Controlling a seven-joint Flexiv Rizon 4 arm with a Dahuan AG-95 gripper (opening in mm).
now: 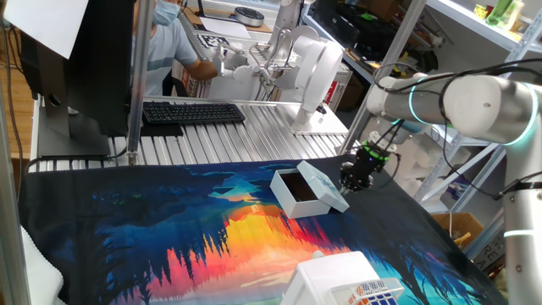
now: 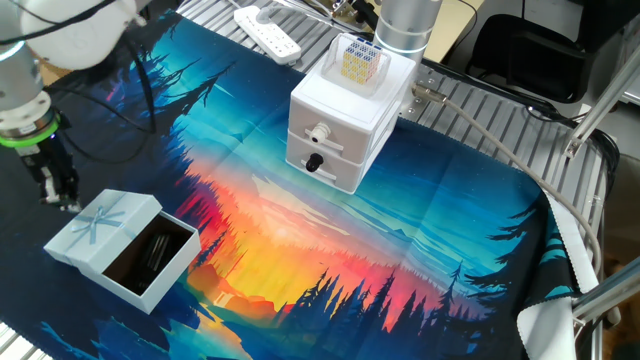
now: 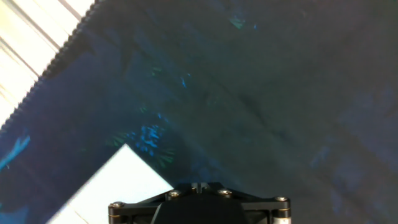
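Note:
A pale grey-white box point(image 2: 165, 280) is partly uncovered, with something dark inside. Its lid point(image 2: 98, 226), tied with a ribbon bow, rests askew and tilted over one side of the box. Right beside the lid's outer edge is my gripper point(image 1: 348, 186), pointing down; whether it touches the lid cannot be told. In the wrist view the black fingers point(image 3: 175, 193) meet at the bottom of the picture, shut, with nothing visible between them. A white corner, probably of the lid point(image 3: 118, 190), shows at lower left there.
A small white drawer unit point(image 2: 340, 125) stands across the cloth, a patterned cube point(image 2: 360, 62) in a clear holder on top. Behind it lies a power strip point(image 2: 268, 35). The middle of the printed cloth point(image 2: 300, 250) is clear. A keyboard point(image 1: 193, 113) sits beyond the cloth.

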